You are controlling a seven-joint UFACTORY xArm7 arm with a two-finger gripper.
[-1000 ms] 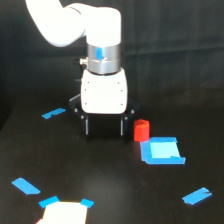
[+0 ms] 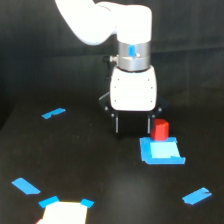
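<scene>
A small red block point(image 2: 160, 130) stands at the top edge of a square outlined in blue tape point(image 2: 146, 154) with a pale middle. My white gripper point(image 2: 134, 127) points downward just left of the block. Its two dark fingers are spread apart, with only dark background showing between them. The right finger point(image 2: 150, 124) overlaps or touches the block's left side; which of these, I cannot tell. So the block lies outside the fingers, to their right.
A pale box-like thing point(image 2: 66, 213) with blue tape at its corners is cut off at the bottom left. Blue tape strips point(image 2: 25, 186) mark the black table on both sides. The table's middle is clear.
My gripper has moved right and stays open. The red block has shifted right too, from left of the taped square's top corner to over its top edge.
</scene>
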